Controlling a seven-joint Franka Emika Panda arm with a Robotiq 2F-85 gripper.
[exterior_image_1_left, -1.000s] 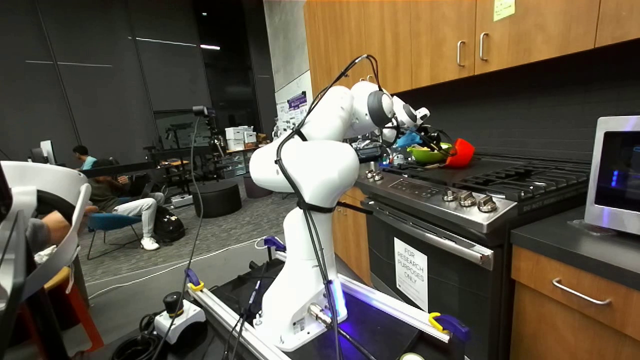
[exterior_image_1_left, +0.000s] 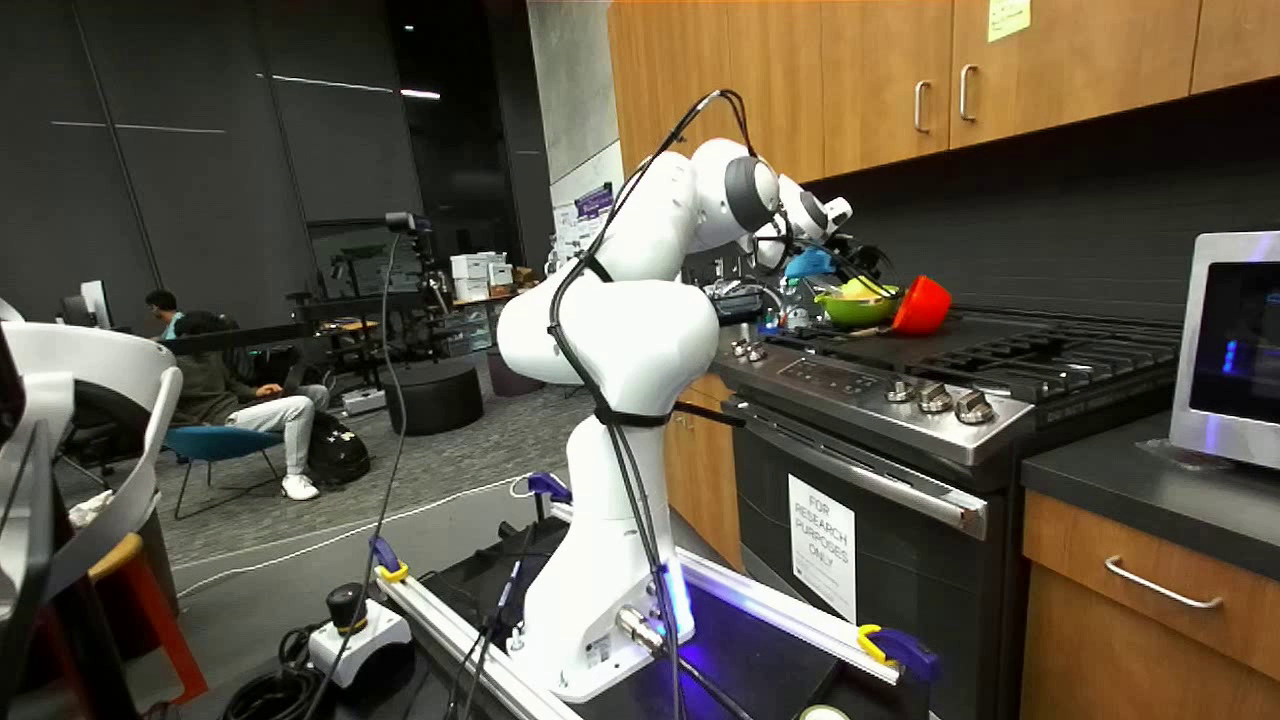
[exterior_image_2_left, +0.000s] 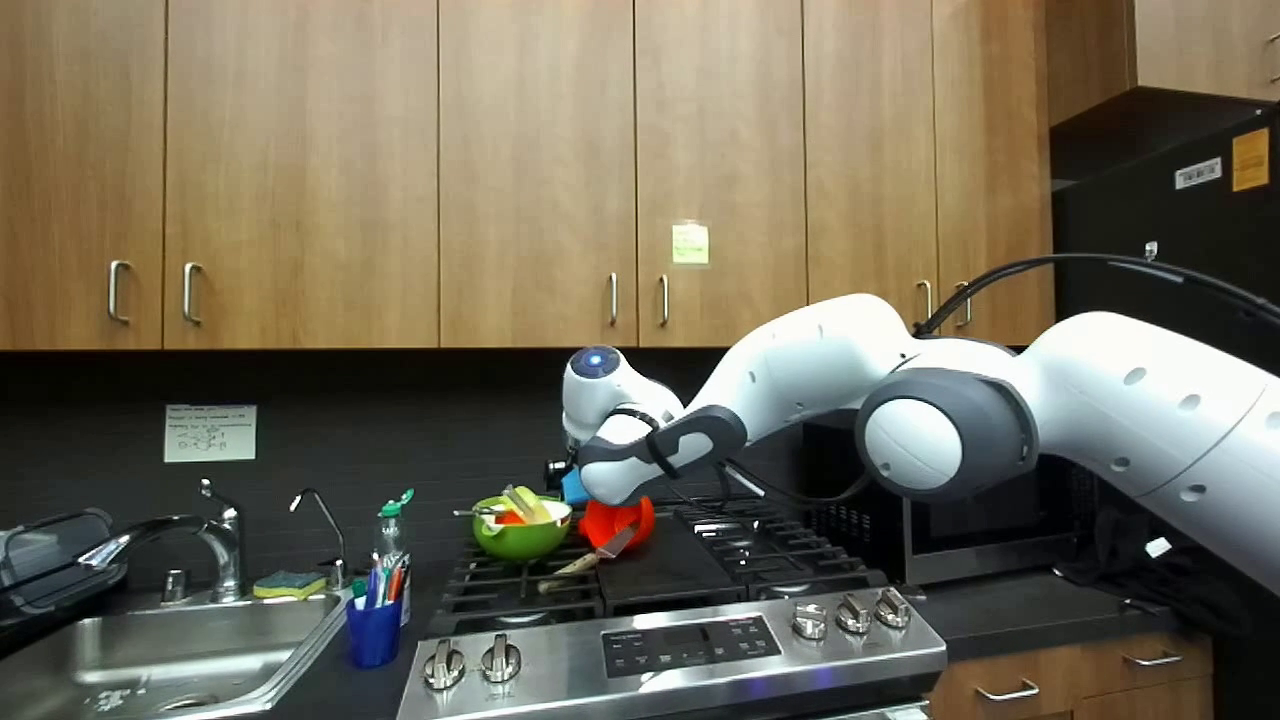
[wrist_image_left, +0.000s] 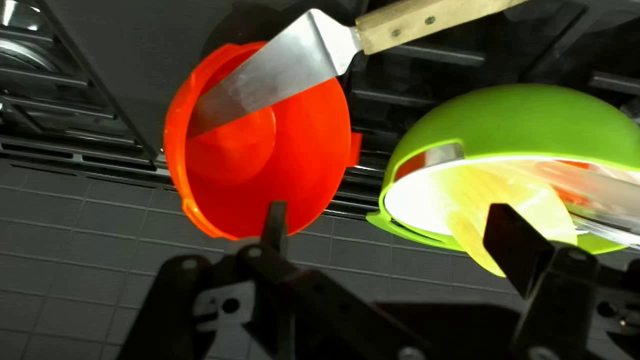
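Observation:
In the wrist view my gripper stands open, its two dark fingers far apart with nothing between them. Beyond the left finger lies an orange-red bowl (wrist_image_left: 300, 156), tipped on its side. A metal spatula (wrist_image_left: 270, 78) with a wooden handle rests its blade in that bowl. To the right, a green bowl (wrist_image_left: 516, 120) holds a yellow item (wrist_image_left: 474, 198) and other things I cannot make out clearly; the right finger overlaps it in view. Exterior view 2 shows the green bowl (exterior_image_2_left: 518, 542) left of the orange-red bowl (exterior_image_2_left: 632, 521) on the stove, below the arm's end.
Stove grates (exterior_image_2_left: 750, 540) lie under and around the bowls, with a dark tiled wall behind. Left of the stove are a blue cup of pens (exterior_image_2_left: 374, 632) and a sink (exterior_image_2_left: 180, 654). Wooden cabinets (exterior_image_2_left: 540, 180) hang above. A microwave (exterior_image_1_left: 1236, 348) stands on the right counter.
The arm's upper links and wrist have risen and drawn slightly left in exterior view 1. Yellow now shows in the green bowl there. The stove has not moved.

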